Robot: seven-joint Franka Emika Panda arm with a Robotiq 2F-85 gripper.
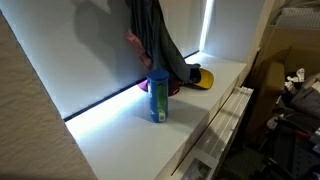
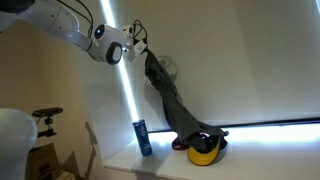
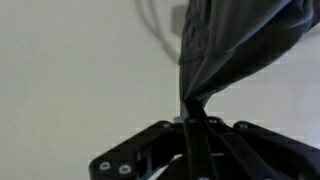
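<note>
A dark grey cloth [image 2: 168, 92] hangs from my gripper [image 2: 140, 47], which is raised high above the ledge. In the wrist view the gripper is shut on a gathered end of the cloth [image 3: 225, 45]. From there the cloth slants down, and its lower part reaches the caps on the ledge, covering some of them. A yellow and dark cap [image 2: 206, 150] lies beneath the cloth's lower end. Exterior view 1 shows the cloth [image 1: 158, 40] too, with the yellow cap brim [image 1: 204, 78] beside its lower end; the gripper is outside that view.
A blue canister [image 1: 158, 95] stands upright on the white ledge [image 1: 115, 150]. A dark red cap [image 1: 173, 87] sits close behind it, partly hidden. The near stretch of ledge is clear. Shelves with clutter [image 1: 300, 90] are at the right.
</note>
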